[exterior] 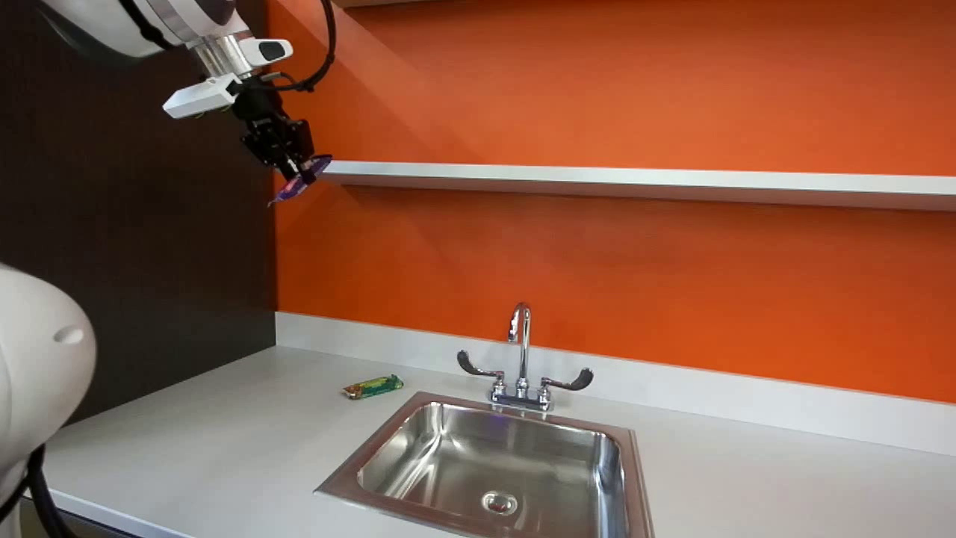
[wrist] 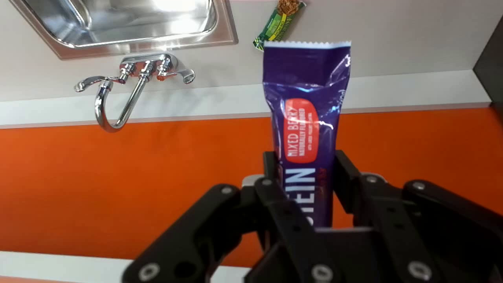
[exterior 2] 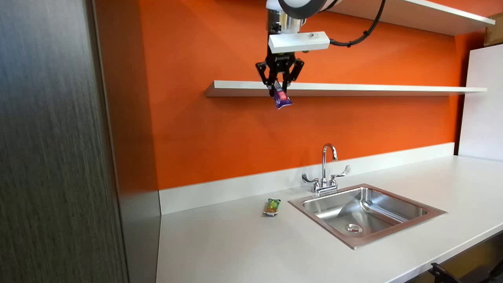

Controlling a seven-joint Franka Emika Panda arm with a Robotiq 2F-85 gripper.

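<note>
A purple protein bar (wrist: 301, 127) with a red "mixed berry" label stands out lengthwise from my gripper, which is shut on its sides. From the outside, the gripper (exterior 2: 279, 89) is high above the counter, near the level of the white shelf (exterior 2: 377, 89); the bar (exterior 2: 281, 100) slants down from its fingers. In exterior view 1 the bar (exterior: 302, 181) hangs close to the left end of the shelf (exterior: 627, 178). A green-wrapped bar (exterior: 373, 386) lies on the counter, left of the sink.
The steel sink (exterior: 408, 502) has a faucet (exterior: 521, 350) behind it. A dark wall panel (exterior: 161, 233) borders the left side. What shows of the middle shelf's top is bare, and another shelf (exterior 2: 415, 16) runs above it.
</note>
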